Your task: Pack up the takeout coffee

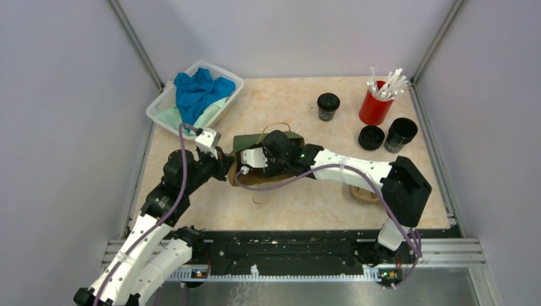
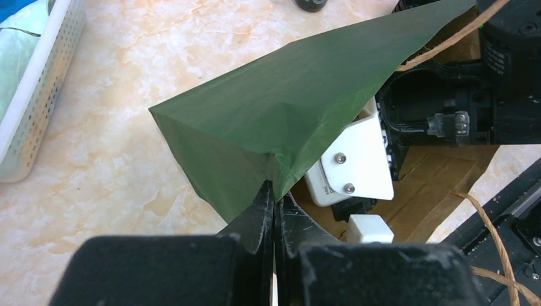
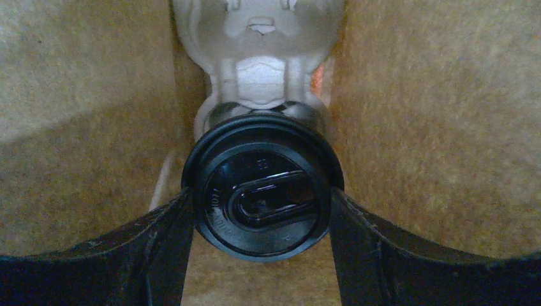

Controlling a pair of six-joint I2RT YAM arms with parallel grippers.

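Observation:
The green paper bag (image 1: 245, 141) stands at the table's middle, its brown inside facing up. My left gripper is shut on the bag's green edge at its left side. My right gripper reaches down inside the bag, shut on a black-lidded coffee cup (image 3: 261, 159), which is by a pale molded cup carrier (image 3: 260, 76); how far the cup is seated cannot be seen. Another lidded cup (image 1: 328, 105) stands behind the bag.
A white basket (image 1: 156, 107) with cloths is at back left. A red straw holder (image 1: 373, 108), black cups (image 1: 400, 137) and a tan carrier (image 1: 360, 194) occupy the right. The front left of the table is fairly clear.

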